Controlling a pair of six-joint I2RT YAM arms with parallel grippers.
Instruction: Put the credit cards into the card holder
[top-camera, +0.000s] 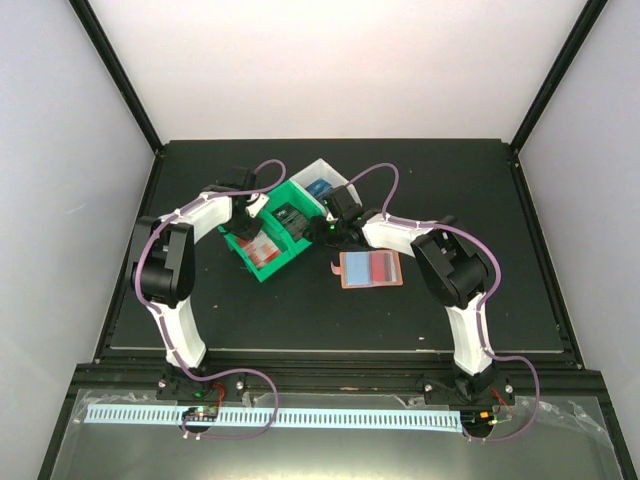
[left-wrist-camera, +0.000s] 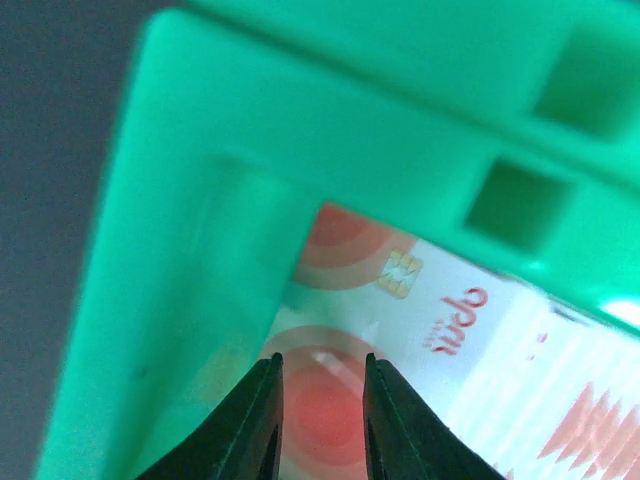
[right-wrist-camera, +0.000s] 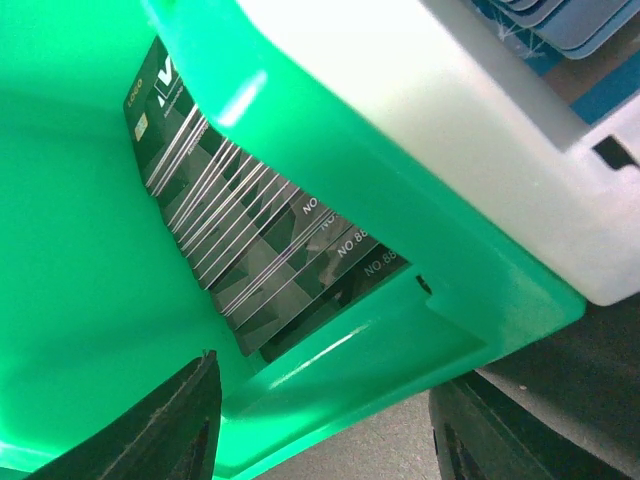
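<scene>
Red-and-white credit cards (left-wrist-camera: 460, 330) lie in the left compartment of a green organizer (top-camera: 282, 262). My left gripper is over them, fingers a narrow gap apart; whether a card is pinched there cannot be told. Dark cards (right-wrist-camera: 240, 215) stack in the organizer's other compartment, seen in the right wrist view. My right gripper is open, its fingers on either side of the organizer's near corner, without clear contact. The card holder (top-camera: 371, 269) lies flat on the table, with light blue, red and pale sections.
A white box (top-camera: 318, 172) with blue cards (top-camera: 318, 188) stands against the organizer's far right side. My right forearm (top-camera: 400, 234) reaches across just behind the card holder. The black table (top-camera: 290, 320) is clear in front and at the far right.
</scene>
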